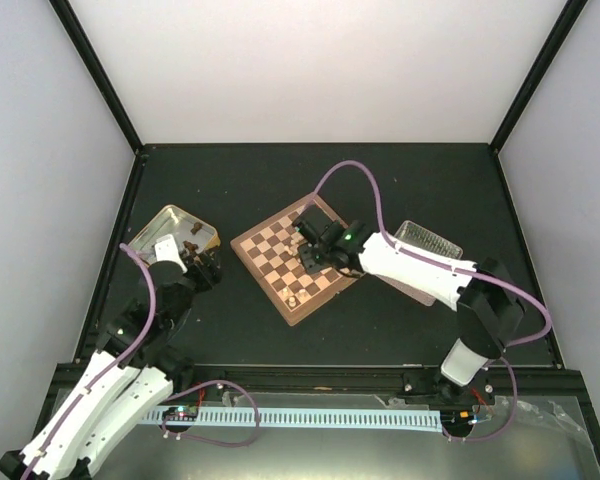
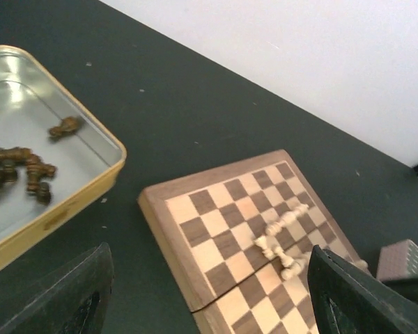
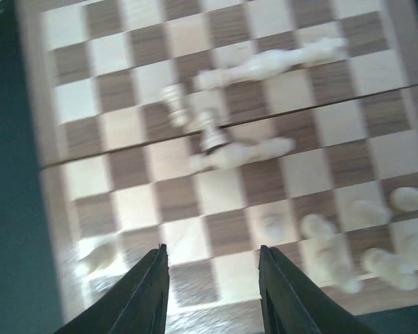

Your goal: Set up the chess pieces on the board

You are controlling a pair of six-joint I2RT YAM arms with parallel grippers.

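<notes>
The wooden chessboard (image 1: 270,290) sits at centre. In the right wrist view white pieces lie on it, including a long piece (image 3: 233,154) near the middle; others stand on its lower right. My right gripper is above the board, part open, with nothing seen between its fingertips. My left gripper is open at the left, near the metal tray (image 2: 90,136) of dark pieces, nothing between its fingers.
A perforated metal container (image 2: 397,261) sits right of the board, partly behind my right arm in the top view. The dark tabletop (image 1: 390,175) is clear at the back.
</notes>
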